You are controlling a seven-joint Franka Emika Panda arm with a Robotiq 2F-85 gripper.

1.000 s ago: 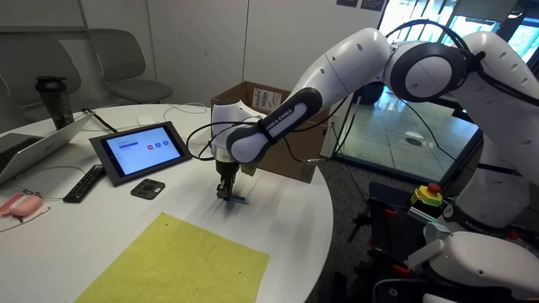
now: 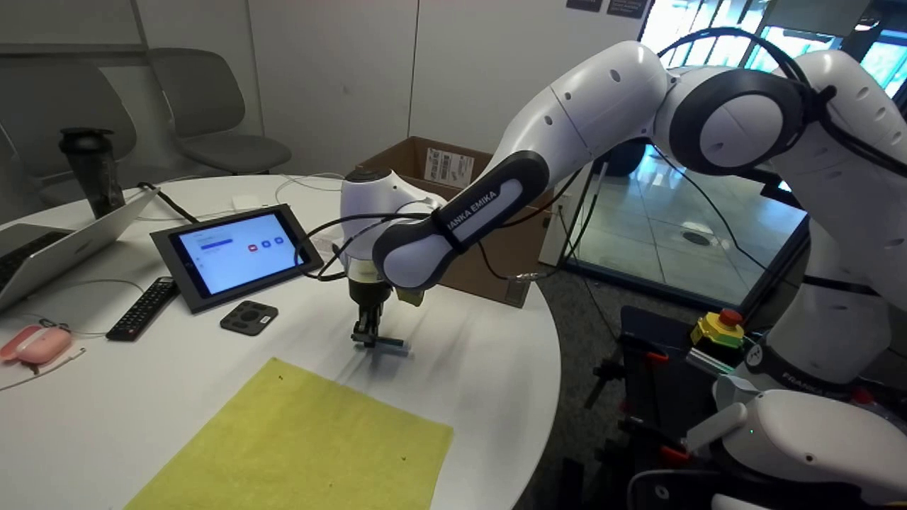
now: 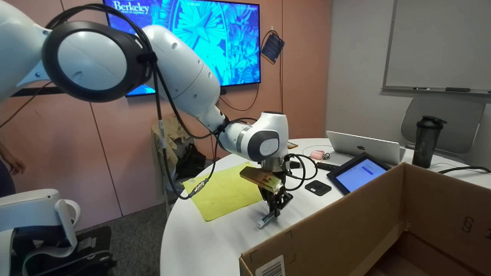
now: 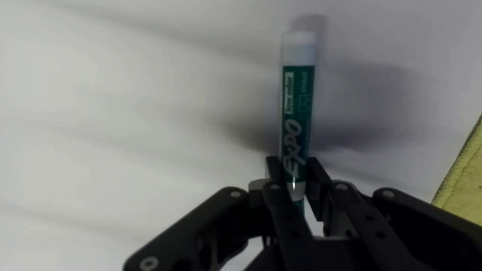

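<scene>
A green-labelled Expo marker [image 4: 298, 104] with a pale end is pinched near its lower part in the wrist view. My gripper is shut on it, one black finger on either side. In exterior view 1 the marker [image 2: 393, 346] lies roughly level at the tip of the gripper [image 2: 365, 340], low over the white table, behind the yellow cloth [image 2: 323, 442]. From exterior view 2 the marker [image 3: 266, 220] sticks out of the gripper [image 3: 274, 211] down and to the left. Whether it touches the tabletop I cannot tell.
A tall open cardboard box [image 2: 485, 263] stands behind the arm. A tablet display [image 2: 238, 251], a black puck-like device [image 2: 249, 318], a remote [image 2: 143, 307], a pink case [image 2: 44, 345], a laptop [image 2: 76, 238] and a dark bottle [image 2: 91, 174] occupy the left side. Bare table surrounds the gripper.
In exterior view 1 my gripper and the marker held in it have shifted slightly left and towards the yellow cloth. The cloth, box and other objects stay in place.
</scene>
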